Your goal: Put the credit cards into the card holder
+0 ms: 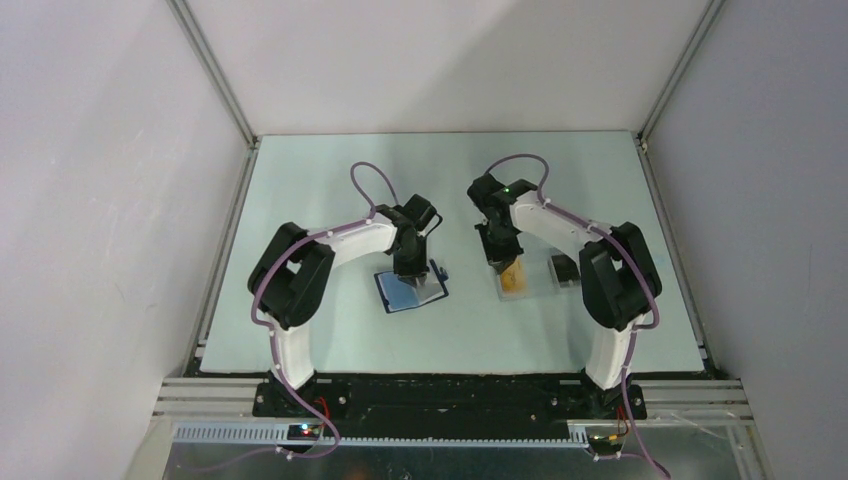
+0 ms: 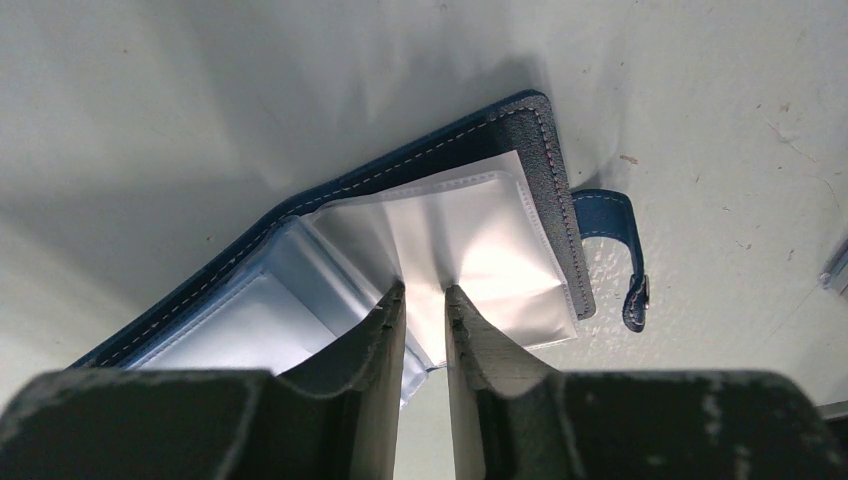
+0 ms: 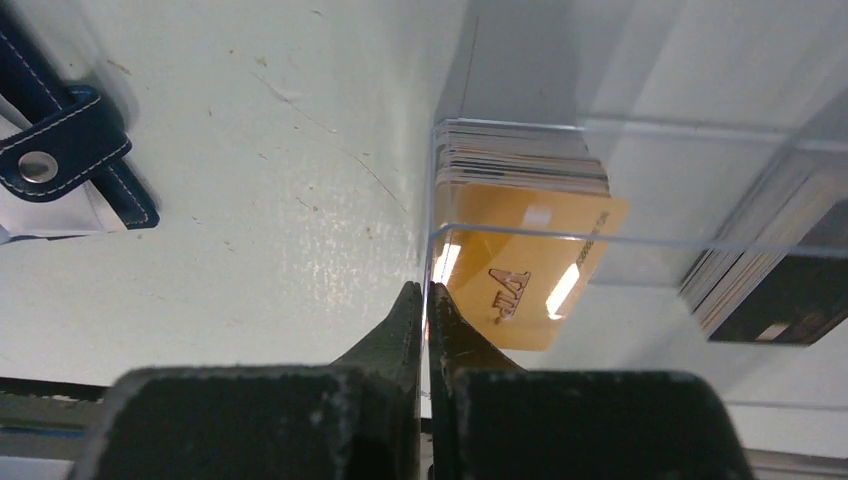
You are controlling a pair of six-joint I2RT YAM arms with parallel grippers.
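Note:
A navy card holder [image 1: 395, 290] with clear sleeves lies open at centre-left, its strap [image 2: 605, 215] at the right. My left gripper is over its sleeves [image 2: 500, 255], part open with a narrow gap between the fingertips. My right gripper is shut at the left edge of a clear plastic case holding gold cards [image 3: 515, 280] and, to their right, dark cards [image 3: 775, 295]. The left fingertips show no card between them.
The white table [image 1: 450, 340] is clear around both items. Walls stand at the sides and back, and a metal rail [image 1: 500, 440] runs along the front.

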